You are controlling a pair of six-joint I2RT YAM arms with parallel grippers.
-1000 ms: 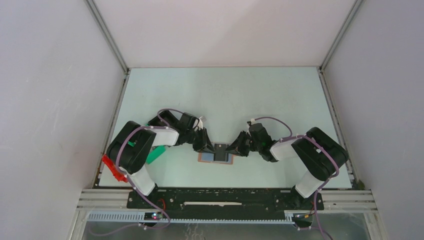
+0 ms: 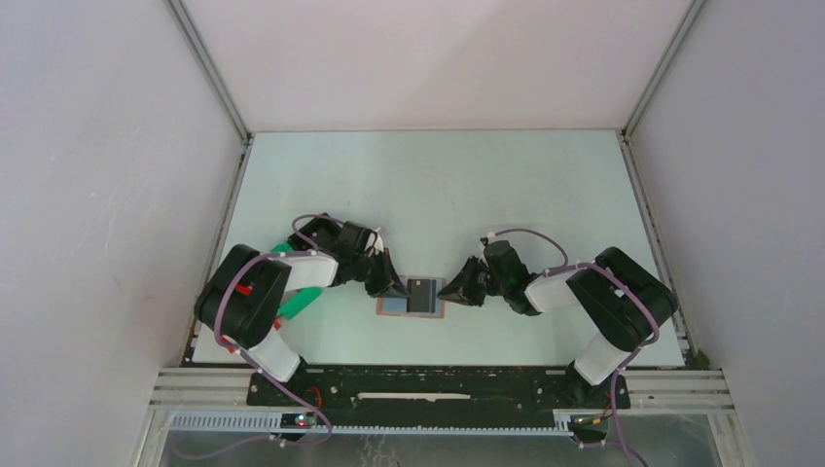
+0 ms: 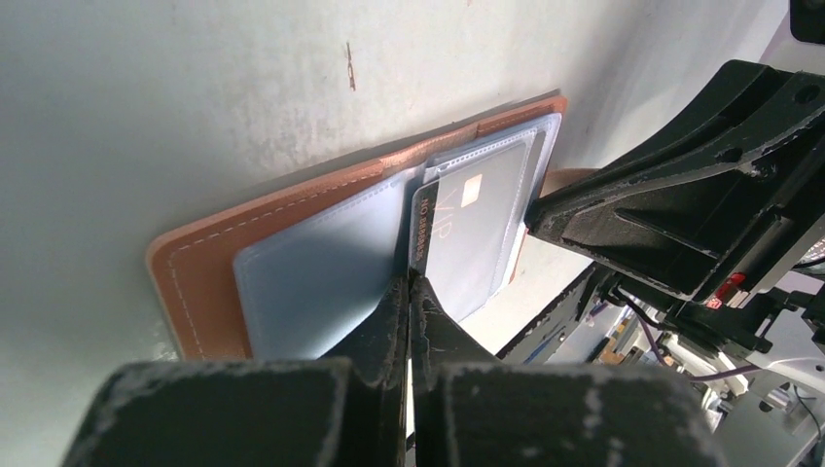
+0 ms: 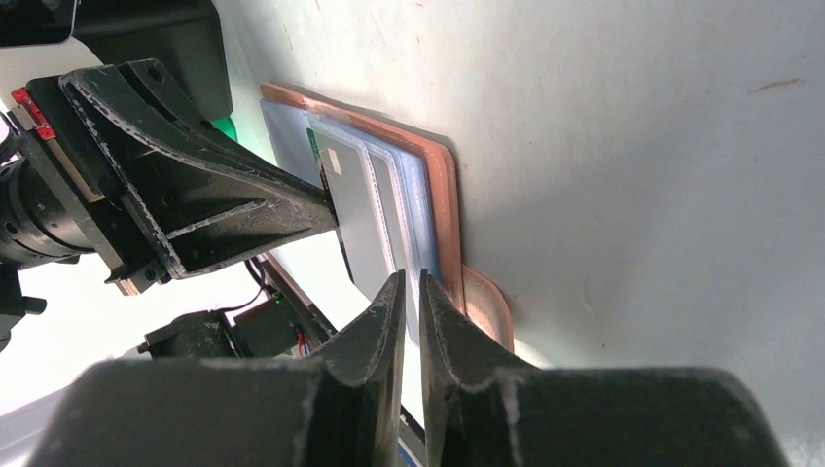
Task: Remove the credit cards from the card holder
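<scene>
The brown card holder [image 2: 393, 313] lies flat on the table, its clear sleeves facing up. A grey credit card [image 3: 465, 216] with a gold chip and dark stripe shows at its right part, still largely under clear plastic, with its left edge sticking out. My left gripper is shut at that edge; its fingertips meet on the card's rim, and the thin grip is mostly hidden. Over the holder's right end, my right gripper is slightly open, a narrow gap between its fingertips and no card visibly held there.
Left of the holder, partly under the left arm, lie a black object [image 2: 313, 232] and a green object [image 2: 300, 303]. The table [image 2: 438, 185] behind the holder is bare.
My left gripper has shifted a little to the left, and the holder with its card has slid left along with it. The right arm has stayed in place.
</scene>
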